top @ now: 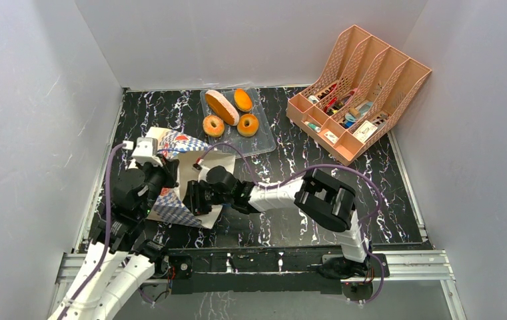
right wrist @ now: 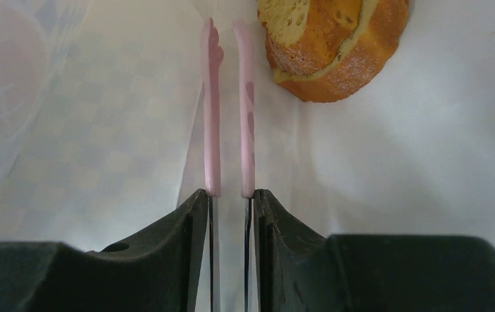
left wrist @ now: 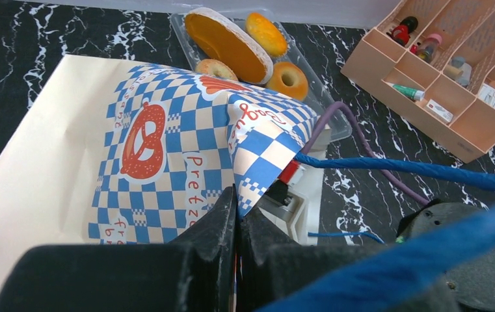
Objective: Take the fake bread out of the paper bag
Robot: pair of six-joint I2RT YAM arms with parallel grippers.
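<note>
The checkered paper bag (top: 180, 213) (left wrist: 150, 156) lies on its side at the left, mouth facing right. My left gripper (top: 169, 179) is shut at the bag's upper flap, where the paper folds over by its fingertips. My right gripper (top: 194, 207) is inside the bag, its pink fingers part open with a narrow empty gap. A brown fake bread (right wrist: 335, 52) lies just right of the fingertips in the right wrist view; it is hidden in the top view.
A clear tray (top: 264, 140) with bagels and loaves stands behind the bag. An orange organizer (top: 347, 150) with small items stands at the back right. The dark marble table is clear between them and in front.
</note>
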